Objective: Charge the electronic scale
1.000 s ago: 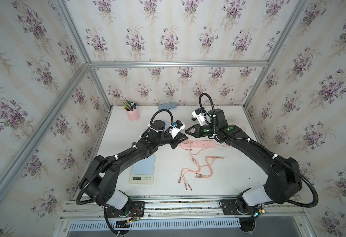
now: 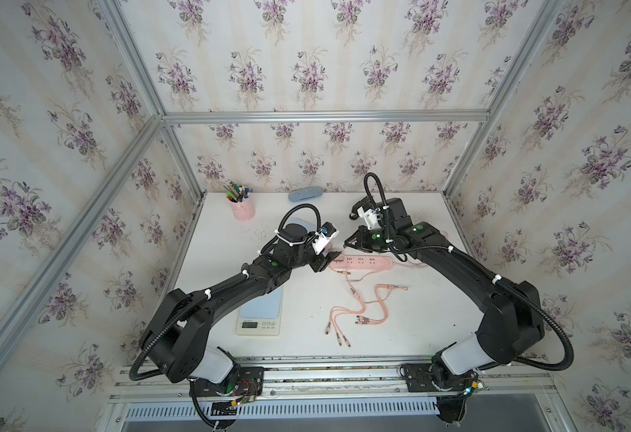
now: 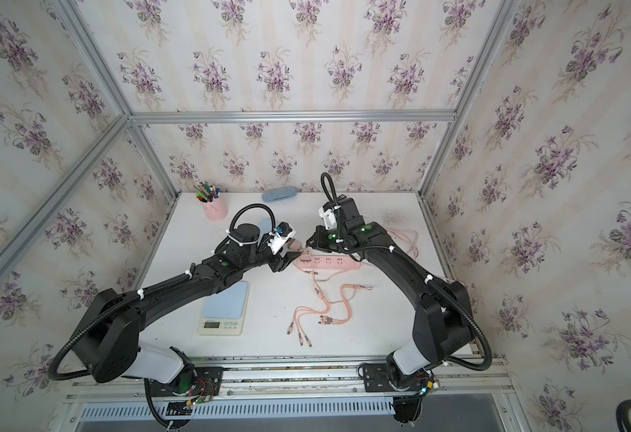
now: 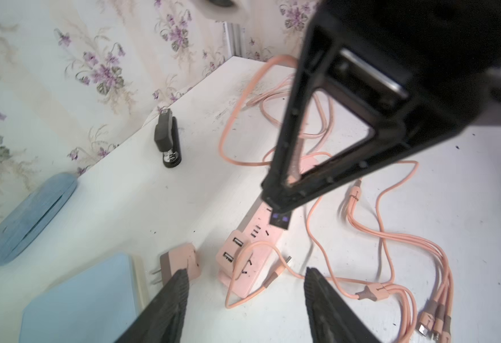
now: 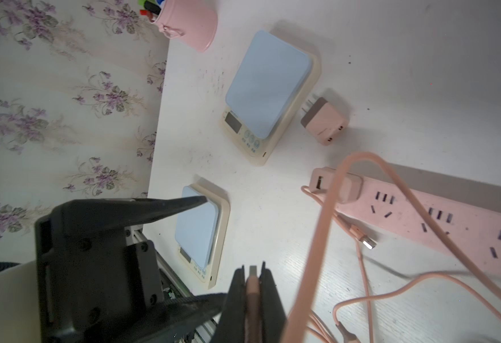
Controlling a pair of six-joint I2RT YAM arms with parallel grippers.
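Observation:
In the right wrist view my right gripper is shut on the plug end of a peach cable [image 5: 253, 303], its small tip poking out past the fingers. A loop of peach cable rises close to the lens there. Facing it from the left, my left gripper [image 2: 332, 260] stands open and empty; its fingers [image 4: 169, 305] are wide apart. One electronic scale [image 2: 259, 313] lies at the front left. Another scale [image 5: 270, 85], with blue plate and small display, lies farther back, mostly behind the left arm in the top views.
A pink power strip [image 2: 373, 263] lies below the grippers, a USB block [image 5: 339, 185] at its end. A loose charger [image 5: 324, 121] sits beside the rear scale. Branching peach cables [image 2: 362, 309] cover the front middle. Stapler [image 4: 167, 137], blue case [image 2: 305, 193] and pen cup [image 2: 243, 208] stand behind.
My left gripper was closer to the right one about a second ago; now it has drawn back left. The right gripper keeps the plug and has turned slightly.

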